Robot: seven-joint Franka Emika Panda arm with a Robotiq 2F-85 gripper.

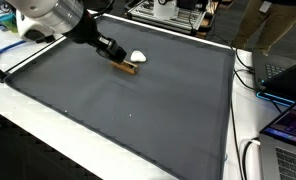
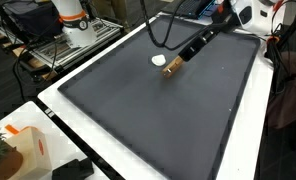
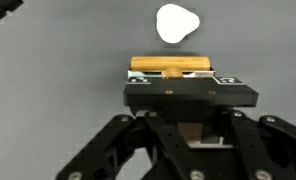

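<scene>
An orange-brown wooden piece [image 1: 125, 67] lies at the far part of the grey board, with my gripper [image 1: 117, 56] low over one end of it. In the second exterior view the same wooden piece [image 2: 173, 66] sticks out beneath the dark fingers [image 2: 193, 46]. From the wrist, the wooden piece [image 3: 171, 63] appears as a bar just beyond my gripper. The gripper is shut on this wooden piece, though the exact contact is hidden by the dark fingers. Close by, a white rounded object [image 3: 176, 23] rests apart from the gripper.
The grey board [image 1: 178, 110] is bare across its near and right portions. A laptop [image 1: 283, 125] and cables stand beyond its right edge. In the second exterior view, boxes [image 2: 23, 145] and a black device [image 2: 76, 170] sit off the board at the near left.
</scene>
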